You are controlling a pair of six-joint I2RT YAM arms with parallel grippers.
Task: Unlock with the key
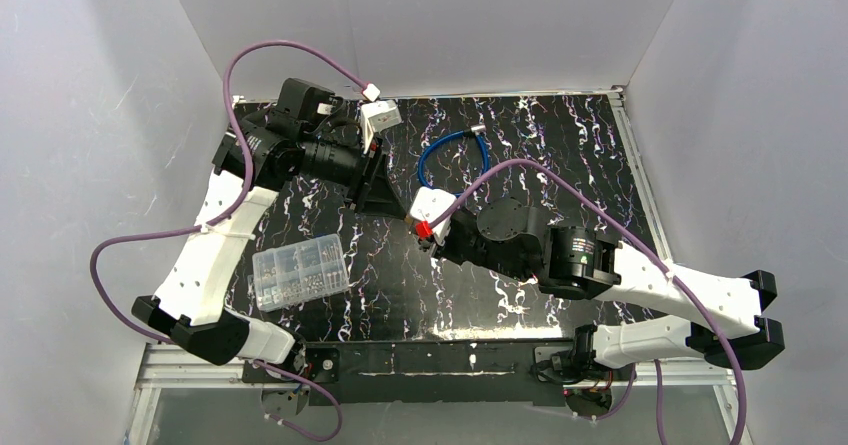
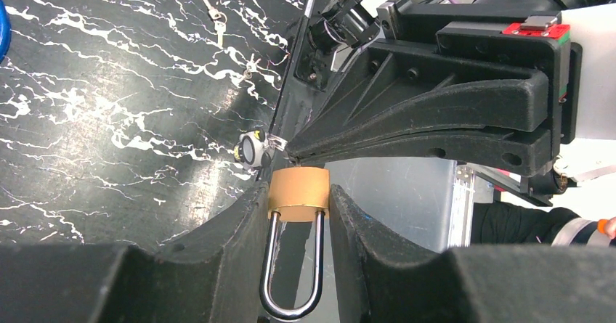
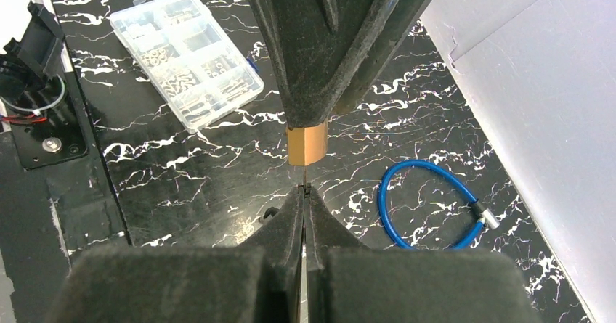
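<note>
The brass padlock (image 2: 298,189) sits between the fingers of my left gripper, its silver shackle (image 2: 290,313) pointing away from the right gripper. Both shackle legs meet the body. In the right wrist view, the padlock's brass end (image 3: 306,145) faces my right gripper, whose fingertips are closed together on a thin silver key (image 3: 305,173). The key's exposed shank lines up with that end and appears to reach it; how deep it goes is hidden. The key's head is covered by the fingers. In the top view, both grippers meet above mid-table.
A clear parts box (image 1: 300,271) lies on the left of the dark marbled table, and a blue cable loop (image 1: 424,159) at the back. Small loose keys (image 2: 218,22) show in the left wrist view, with a round yellow-and-black tag (image 2: 250,149) beside the right fingertips.
</note>
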